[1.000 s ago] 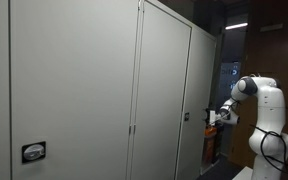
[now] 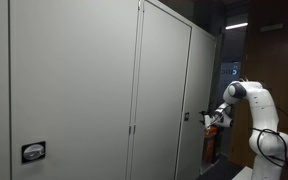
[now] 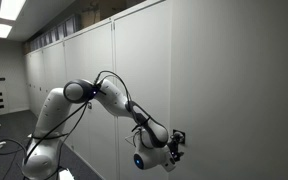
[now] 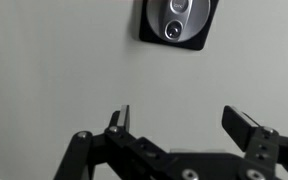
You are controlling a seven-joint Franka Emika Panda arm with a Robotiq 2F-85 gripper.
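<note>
A round silver lock handle on a black square plate (image 4: 174,22) shows at the top of the wrist view, set in a pale cabinet door (image 4: 164,90). My gripper faces this door with its fingers spread wide, and only bare door surface shows between them. The handle lies beyond the fingertips, apart from them. In exterior view 2 the gripper (image 3: 176,153) is close to the door, just below the dark handle plate (image 3: 178,137). From exterior view 1 the gripper (image 2: 206,118) appears small at the right, near the cabinet's far end.
Tall grey cabinet doors (image 2: 74,80) form a flat wall along the arm's reach. Another handle (image 2: 33,152) is on the near door. A brown wooden panel (image 2: 276,60) stands behind the arm. Cables (image 3: 59,135) hang loosely along the arm.
Over the last second my gripper has shifted slightly toward the cabinet door, leftward in exterior view 1. The doors have not moved.
</note>
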